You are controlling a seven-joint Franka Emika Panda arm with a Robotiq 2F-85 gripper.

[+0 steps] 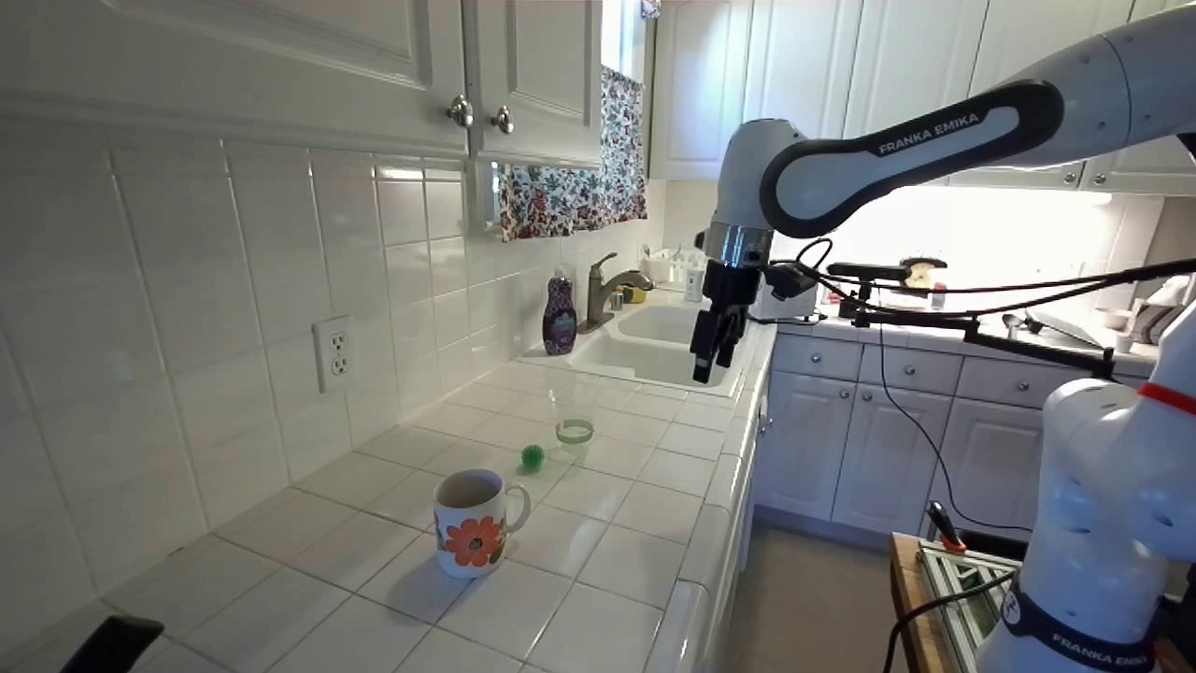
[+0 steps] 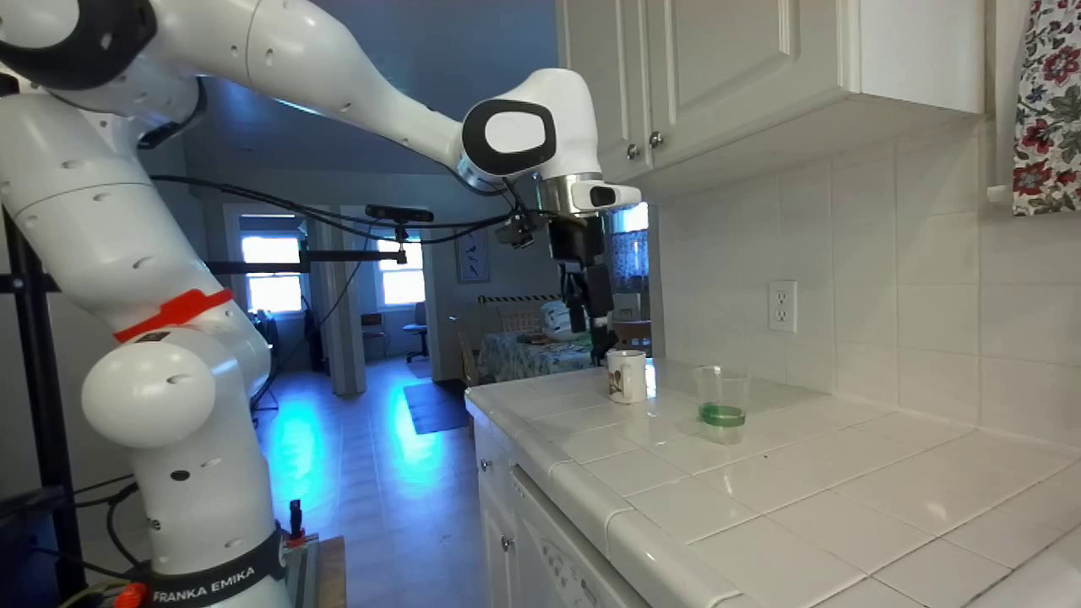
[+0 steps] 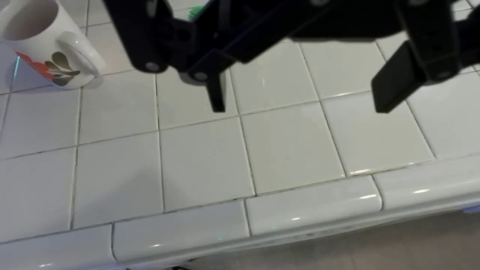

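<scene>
A white mug (image 1: 471,523) with an orange flower stands upright on the tiled counter. Beyond it lies a small green spiky ball (image 1: 533,458), close to a clear cup (image 1: 574,424) with a green band near its lower part. In the wrist view, the mug (image 3: 54,45) is at the upper left, and only a sliver of the ball (image 3: 195,12) shows past the gripper's parts. My gripper is open over bare tiles near the counter's front edge, empty between its fingers. It hangs well above the counter, apart from every object.
A sink (image 1: 639,348) with a faucet (image 1: 605,293) and a purple bottle (image 1: 560,318) lies at the counter's far end. Upper cabinets (image 1: 538,78) overhang the wall side. Much of the counter's front strip is bare.
</scene>
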